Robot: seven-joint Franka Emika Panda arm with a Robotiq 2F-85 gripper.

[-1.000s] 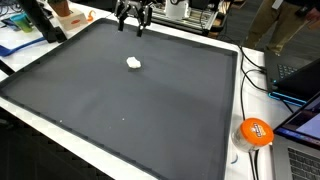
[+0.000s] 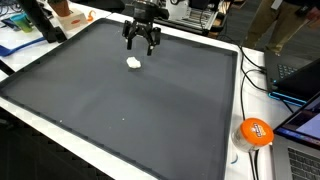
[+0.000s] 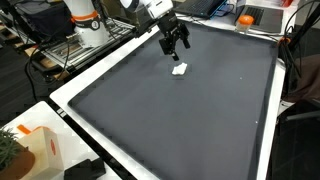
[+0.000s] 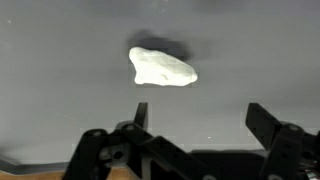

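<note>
A small white lump [image 4: 160, 67], irregular in outline, lies on the dark grey board [image 2: 150, 110]. In exterior view 1 the white lump [image 2: 133, 62] is toward the board's far side. Exterior view 2 has the white lump [image 3: 180, 69] on the board just in front of the gripper [image 3: 175, 45]. My gripper [image 2: 140, 46] points down, close to the lump and above the board. Its fingers stand wide apart, with nothing between them. In the wrist view the gripper is open, and the lump lies ahead of the fingertips.
An orange-topped round container [image 2: 253, 134] stands off the board at the right. Cables [image 2: 246, 75] run along the board's right edge. A laptop [image 2: 300, 150] is at the lower right. The board's middle and near part are bare.
My gripper has come lower and forward over the board, closer to the white lump. The lump has stayed where it was.
</note>
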